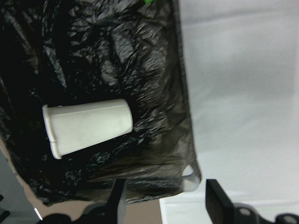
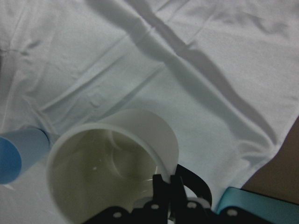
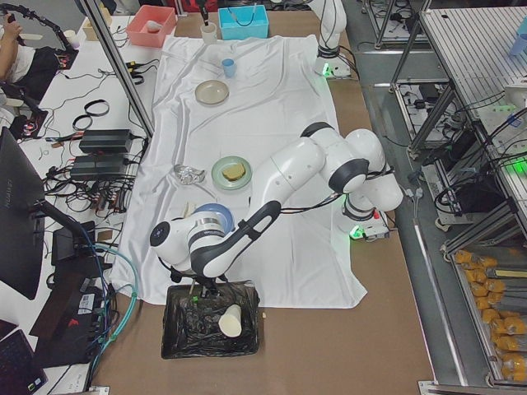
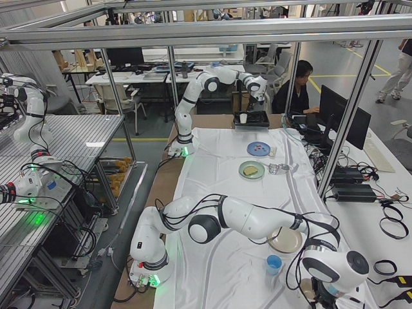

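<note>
A white cup (image 3: 230, 322) lies on its side in a black-lined bin (image 3: 183, 337). My left gripper hangs over the bin, open, with nothing between its fingers. My right gripper is shut on the rim of a white mug (image 2: 93, 163) with a black handle, at the far end of the cloth. A blue cup (image 2: 21, 151) is beside the mug.
A green plate (image 3: 221, 173) with a yellow item, a blue plate (image 3: 226, 212), crumpled foil (image 3: 188, 174) and a beige plate (image 3: 212, 92) are on the white cloth (image 3: 305, 263). A teal box (image 3: 244, 29) stands at the far edge.
</note>
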